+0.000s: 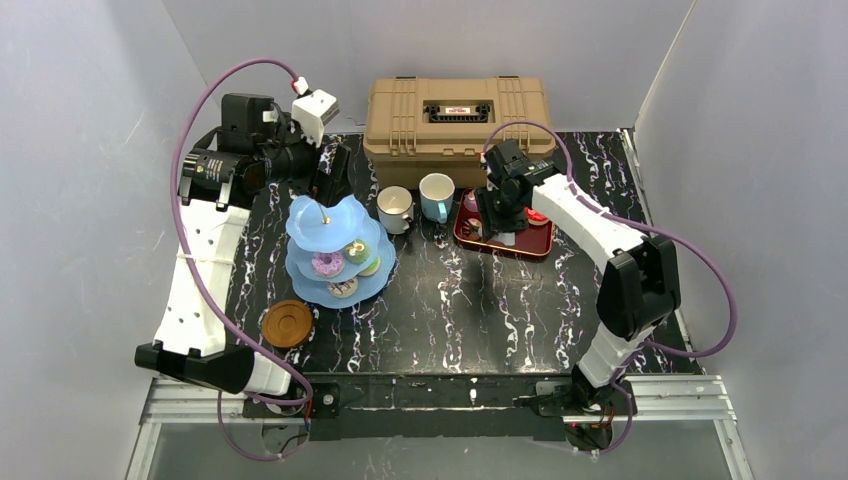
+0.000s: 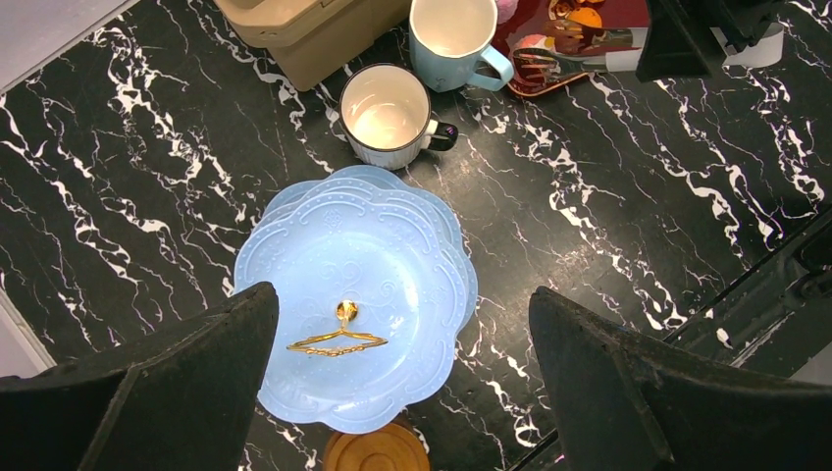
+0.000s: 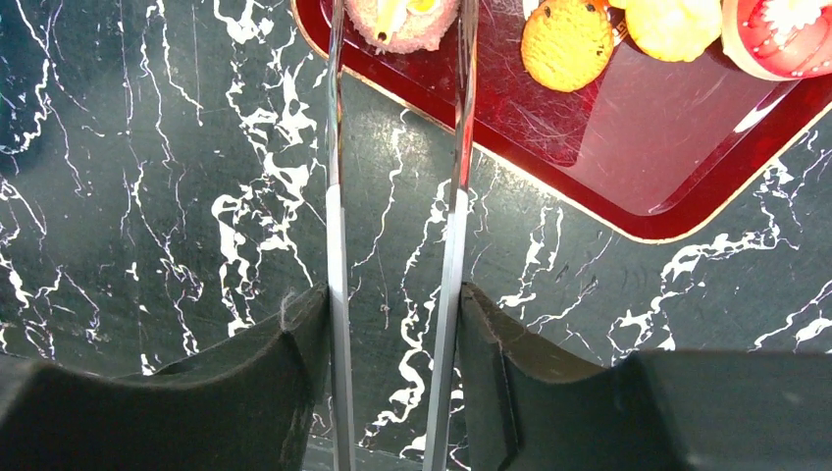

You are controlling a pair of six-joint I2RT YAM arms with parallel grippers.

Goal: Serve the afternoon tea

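Note:
Tongs with white-sleeved arms [image 3: 337, 255] are gripped by my right gripper. The shiny tong arms reach over the rim of the red tray [image 3: 638, 162]. A pink pastry [image 3: 402, 27] lies between them there; the tong tips are out of my right wrist view, so I cannot tell whether they touch it. My left gripper [image 1: 333, 180] is open and empty, above the blue tiered stand [image 2: 378, 265] at its back edge. On the stand's lower tiers sit several sweets, among them a purple donut [image 1: 327, 264] and a green-topped one [image 1: 357, 251].
A white mug [image 1: 395, 210] and a light blue mug [image 1: 437, 197] stand between stand and tray. Behind them is a tan toolbox [image 1: 458, 130]. Near the front left lies a brown round lid [image 1: 287, 323]. The middle front of the counter is clear.

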